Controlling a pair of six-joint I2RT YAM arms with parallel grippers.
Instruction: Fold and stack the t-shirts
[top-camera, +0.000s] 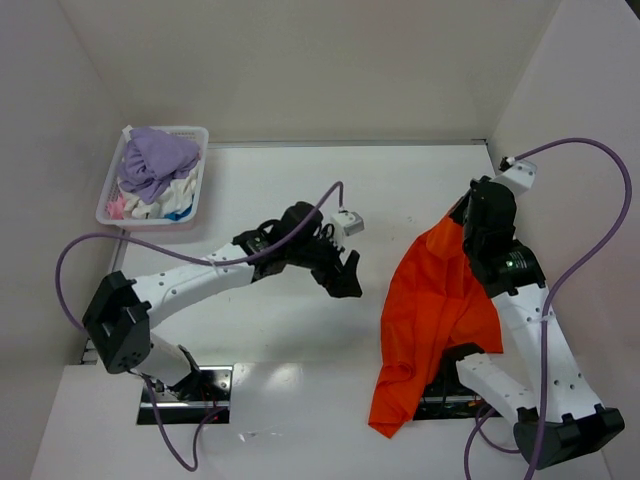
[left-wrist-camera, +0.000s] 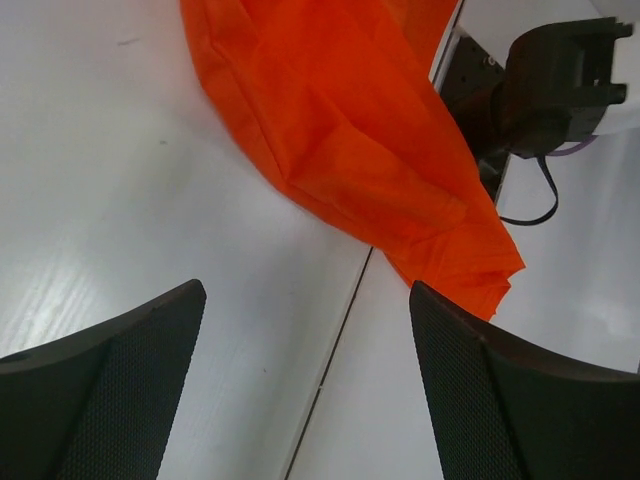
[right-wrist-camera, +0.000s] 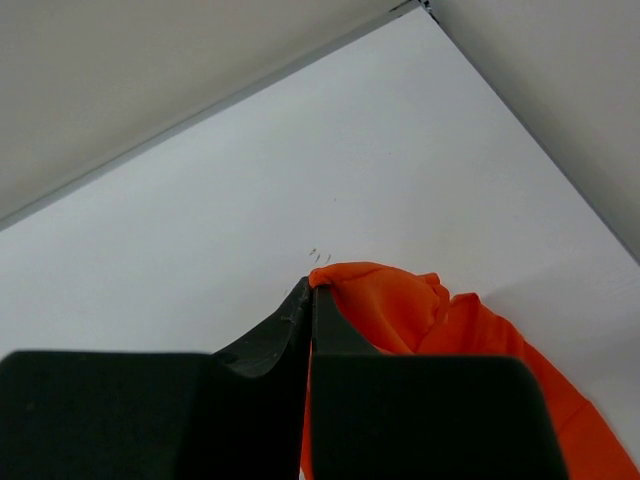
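Note:
An orange T-shirt (top-camera: 420, 340) lies draped along the table's right side, its lower end over the front edge. My right gripper (top-camera: 462, 208) is shut at its upper corner; in the right wrist view orange cloth (right-wrist-camera: 380, 300) rises right at the shut fingertips (right-wrist-camera: 310, 290). My left gripper (top-camera: 340, 275) is open over the middle of the table, left of the shirt; the left wrist view shows the shirt (left-wrist-camera: 350, 170) beyond its spread fingers.
A white basket (top-camera: 110, 205) at the back left holds purple, white, pink and blue clothes. The table (top-camera: 270, 330) is bare in the middle and left, with walls behind and at the sides.

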